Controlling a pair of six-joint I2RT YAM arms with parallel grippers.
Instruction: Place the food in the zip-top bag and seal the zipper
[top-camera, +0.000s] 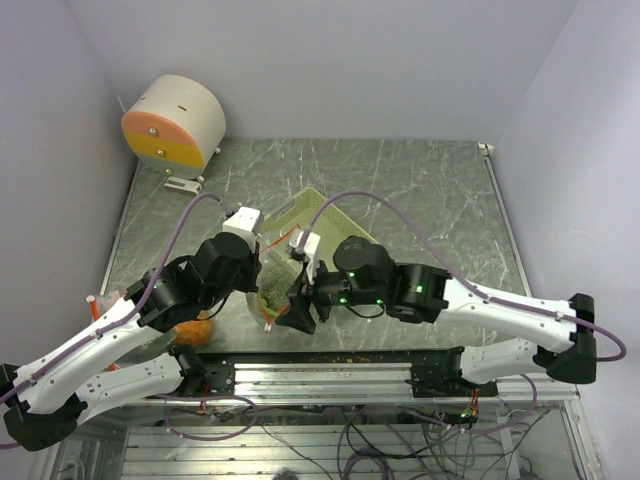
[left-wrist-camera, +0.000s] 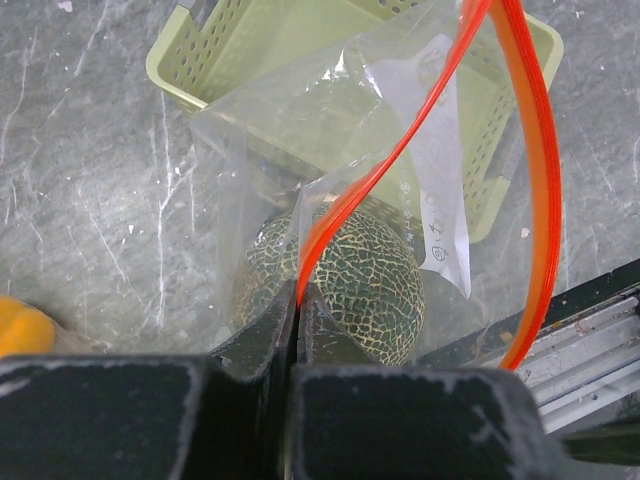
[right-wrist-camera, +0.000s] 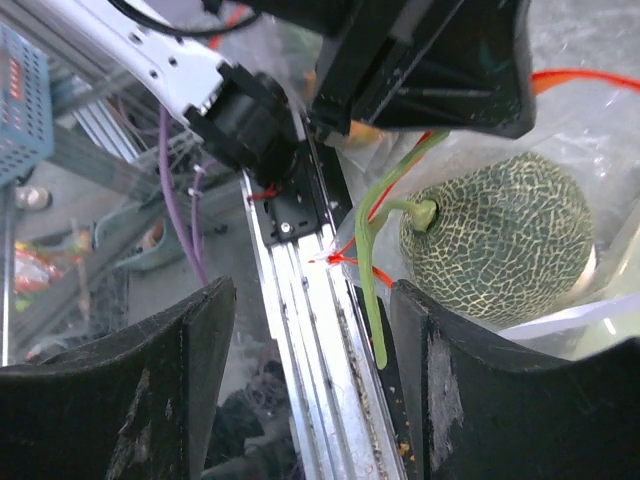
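The melon, dark green with a pale net pattern, lies inside the clear zip top bag. My left gripper is shut on the bag's orange zipper edge. From that pinch the mouth spreads open in a loop. In the right wrist view the melon's long green stem sticks out past the bag's edge. My right gripper is open, and the stem's lower end shows close to its right-hand finger. The top view has the right gripper over the bag's front right side.
A pale green basket stands behind the bag, partly under it. An orange food item lies at the front left, beside the left arm. A striped drum-shaped box stands at the back left. The right side of the table is clear.
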